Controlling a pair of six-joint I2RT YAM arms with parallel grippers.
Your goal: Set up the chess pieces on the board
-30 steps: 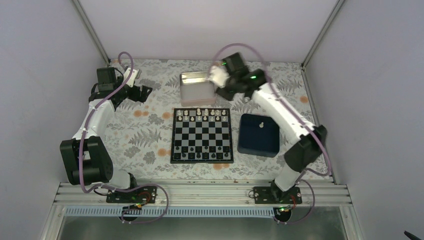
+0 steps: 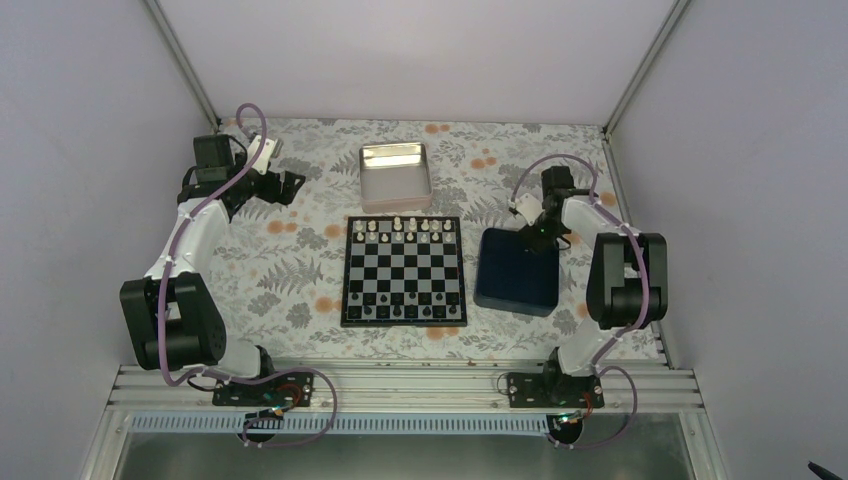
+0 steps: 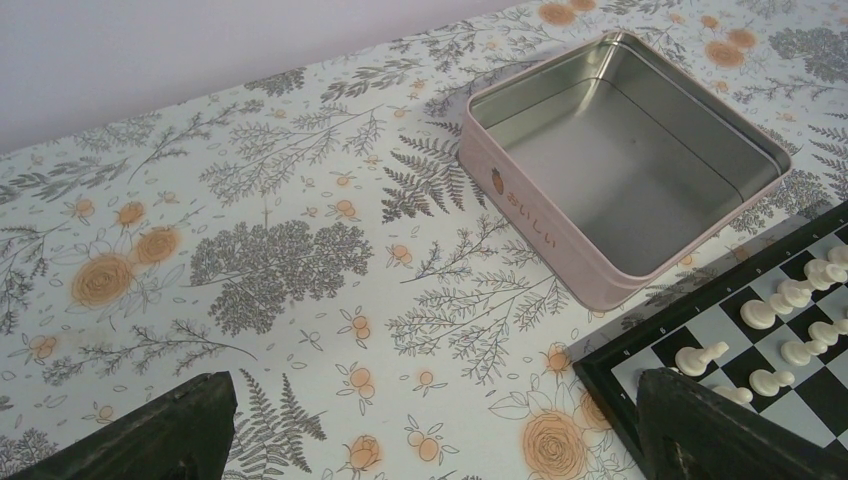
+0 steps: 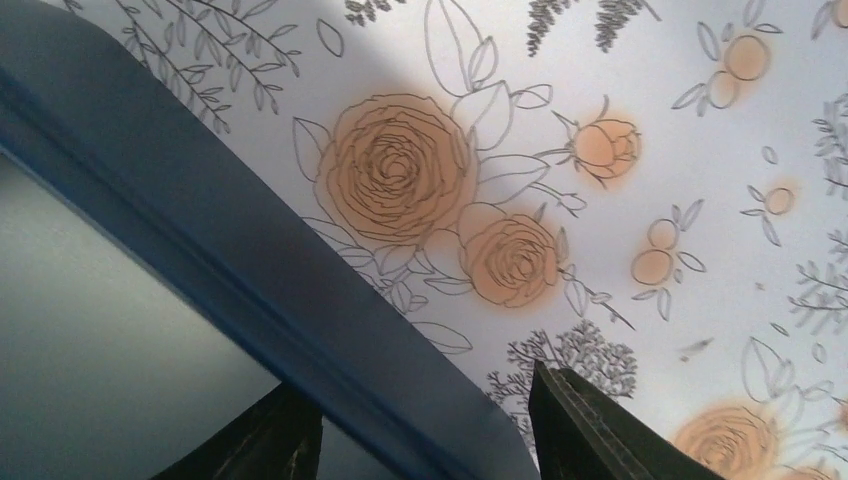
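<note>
The chessboard [image 2: 410,274] lies mid-table. White pieces [image 2: 397,224] stand along its two far rows and black pieces [image 2: 397,311] along its two near rows. To the right, the dark blue tray [image 2: 516,306] has my right gripper low over its far right part, open, one finger on each side of the tray's rim in the right wrist view. No piece shows between those fingers; the white piece in the tray is hidden beneath the gripper in the top view. Left of the board, my left gripper hangs open and empty above bare table.
A pink-sided metal tin [image 2: 396,188], empty in the left wrist view, sits just behind the board. Flowered table surface [image 2: 285,260] is free to the board's left. The blue tray's raised rim [image 4: 250,320] is close to my right fingers.
My right arm has swung rightward and toward the near side, from beside the tin to over the blue tray, covering the white piece there. The left arm and board are unchanged.
</note>
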